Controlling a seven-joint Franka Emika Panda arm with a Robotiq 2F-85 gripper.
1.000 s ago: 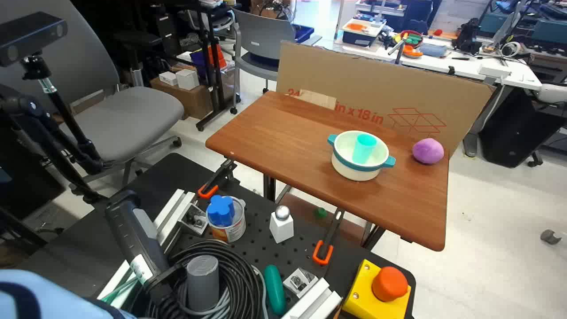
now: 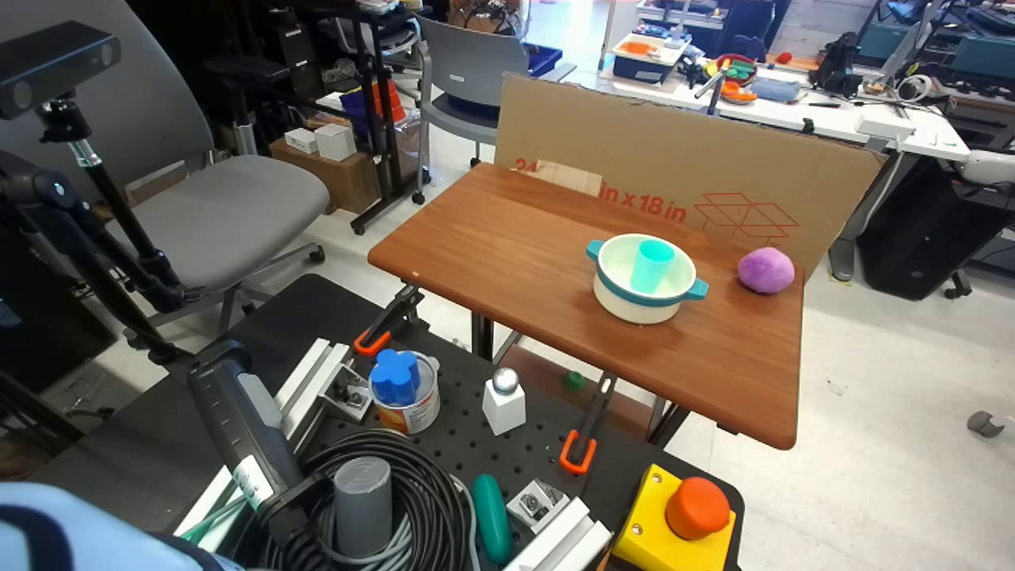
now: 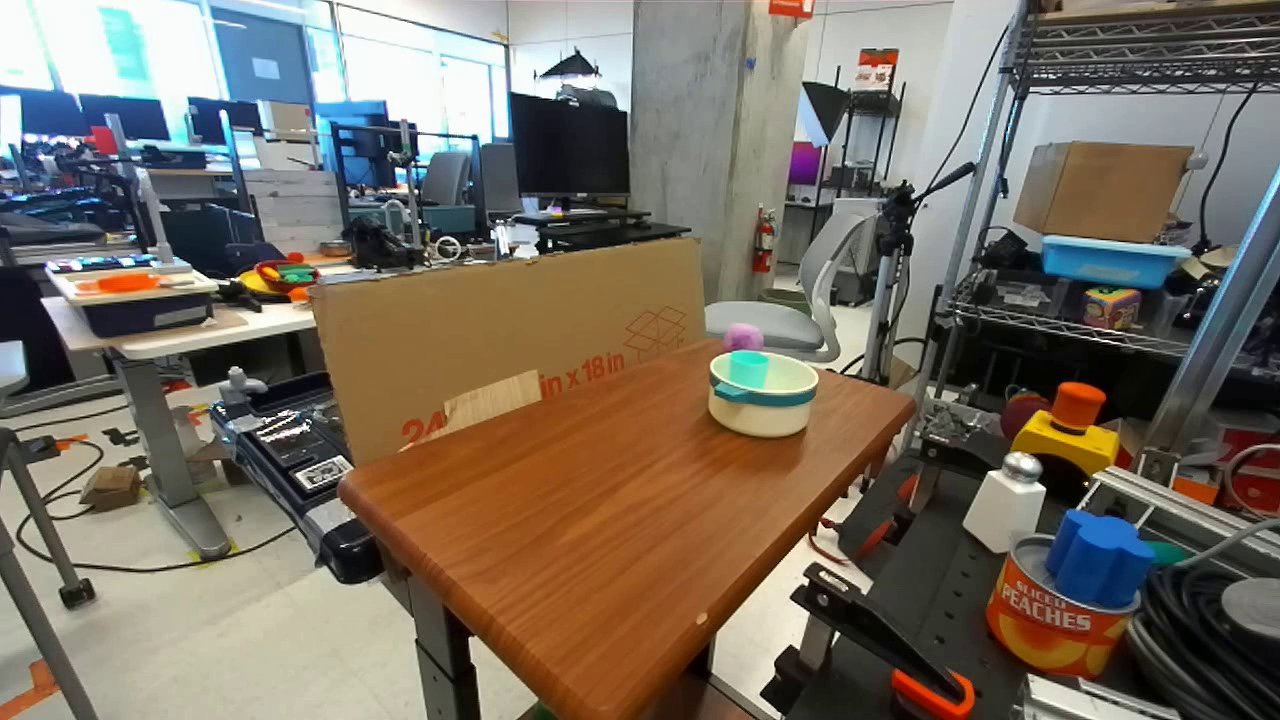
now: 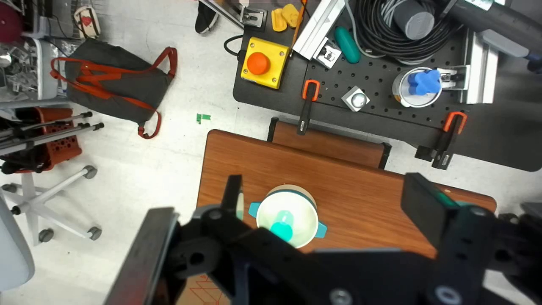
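Observation:
A cream pot (image 2: 619, 300) with a teal band and two teal handles stands on the brown wooden table (image 2: 495, 247). Inside it is a turquoise cup (image 2: 652, 266), which also shows within the pot (image 4: 303, 218) in the wrist view. A purple ball (image 2: 766, 270) rests near the table's right end, apart from the pot; exterior view 2 shows part of the ball (image 3: 743, 335) behind the pot. In the wrist view my gripper is open high over the table, its dark fingers wide apart and gripping nothing. Neither exterior view shows the gripper.
A cardboard panel (image 2: 666, 157) lines the table's far edge. Across a gap, the black bench (image 2: 457, 366) carries a peach can (image 2: 411, 410), a white salt shaker with a metal cap (image 2: 504, 411), coiled cables and a yellow stop-button box (image 2: 639, 523). The table's left half is bare.

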